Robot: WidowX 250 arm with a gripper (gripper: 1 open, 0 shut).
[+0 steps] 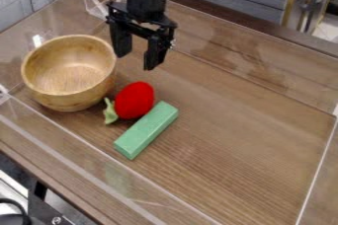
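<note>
The black gripper (137, 43) hangs above the table at the upper middle, its fingers apart with nothing between them. A red object (134, 102) with a green leafy tip, like a toy strawberry or radish, lies on the table below it, just right of a tan bowl (69, 80). A green rectangular block (146, 129) lies diagonally below the red object.
The wooden table (251, 111) is otherwise clear across the right and middle. A rail or edge runs along the upper right. The bowl takes up the left side.
</note>
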